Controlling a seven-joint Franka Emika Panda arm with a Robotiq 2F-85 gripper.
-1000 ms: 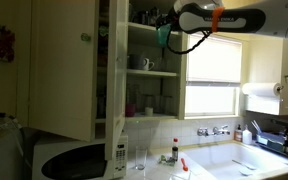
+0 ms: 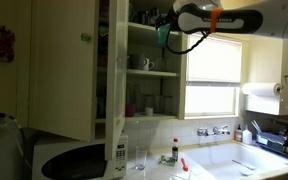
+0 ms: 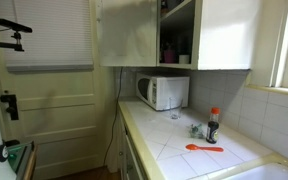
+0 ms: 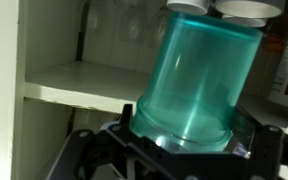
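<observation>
A translucent teal cup (image 4: 199, 80) fills the middle of the wrist view, its side towards the camera. My gripper is around it, with black fingers (image 4: 87, 155) on either side. Whether the pads touch the cup cannot be made out. In exterior view 1 the teal cup (image 2: 163, 36) shows small at the upper cupboard opening, below the arm's end. What supports the cup is hidden.
White shelves (image 4: 84, 85) hold glasses and other cups close by. An open cupboard door (image 2: 116, 70) stands left of the gripper. Below are the microwave (image 3: 162, 92), a dark bottle (image 3: 213, 127), a red spoon-like utensil (image 3: 204, 148) and the sink (image 2: 229, 158).
</observation>
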